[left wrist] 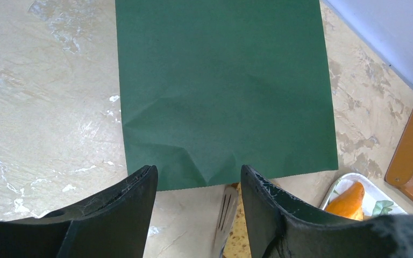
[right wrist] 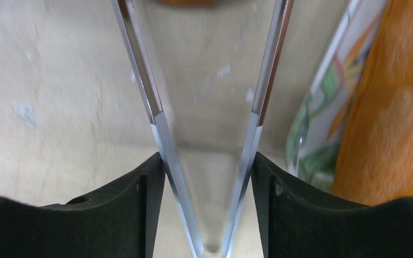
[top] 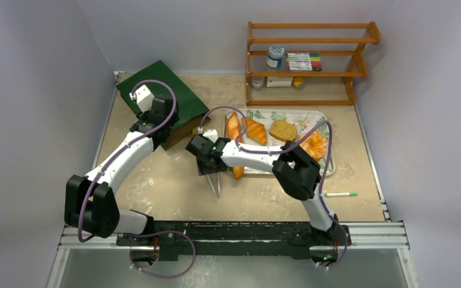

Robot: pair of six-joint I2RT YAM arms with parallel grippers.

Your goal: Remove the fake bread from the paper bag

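Note:
The green paper bag (top: 168, 84) lies at the back left, its mouth facing front-right. My left gripper is partly open above the mouth edge; nothing shows gripped between its fingers. Just outside the mouth sits a bread slice (left wrist: 238, 234), mostly covered by my right arm in the top view. My right gripper is spread wide, with metal tongs (right wrist: 177, 174) spanning between its fingers and touching both. The tongs' arms diverge toward the bag side; one slotted end (left wrist: 226, 212) is beside the slice. I cannot see inside the bag.
A floral tray (top: 270, 114) carries a baguette (top: 233, 125), a croissant (top: 254, 130), another slice (top: 283, 130) and a round bread (top: 314, 144). Behind it stands a wooden rack (top: 300, 73). A green-capped pen (top: 340, 194) lies at right. The front-left table is clear.

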